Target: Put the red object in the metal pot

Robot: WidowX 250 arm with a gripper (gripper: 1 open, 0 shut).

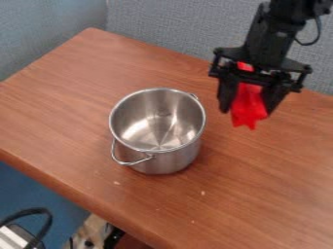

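Note:
My black gripper (pixel 248 100) is shut on a red object (pixel 248 109), which hangs down between its fingers above the wooden table. The dark fingers hide part of the red object's sides. To the left stands the metal pot (pixel 158 160), upright and without a lid, its inside empty. The gripper and the red object are to the right of the pot's rim, apart from it.
The wooden table (pixel 78 92) is bare around the pot, with free room on the left and front right. Grey panels (pixel 169 24) close off the back. A wire handle (pixel 130 160) hangs on the pot's near left side.

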